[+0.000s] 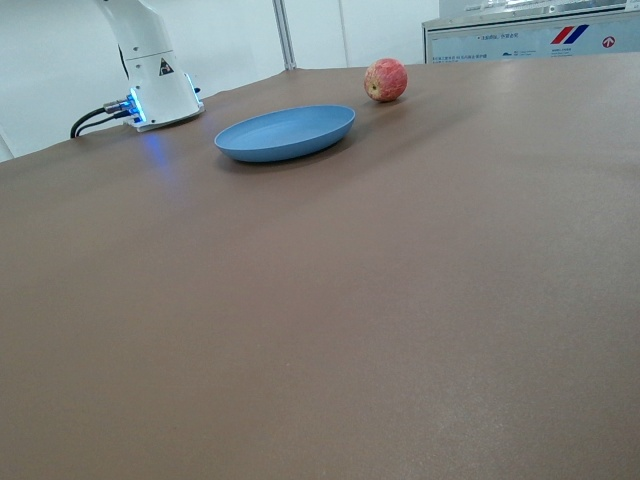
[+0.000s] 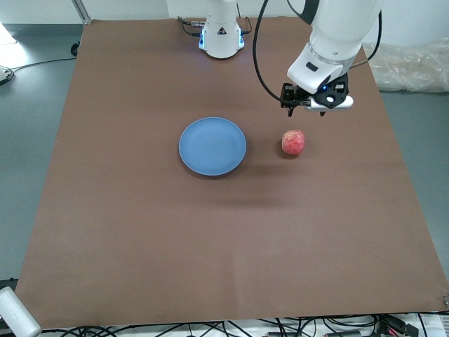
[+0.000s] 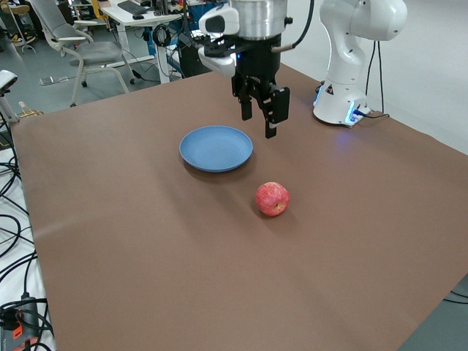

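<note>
A red apple rests on the brown table, beside a flat blue plate. In the left view the apple is to the plate's right. My black gripper hangs in the air behind the apple, up and to its right in the left view, apart from both objects. In the right view its two fingers point down with a gap between them and nothing seen in it. The top view does not show the gripper.
A white robot base with cables stands at the table's back. The table is otherwise clear. Cables run along the near edge in the left view.
</note>
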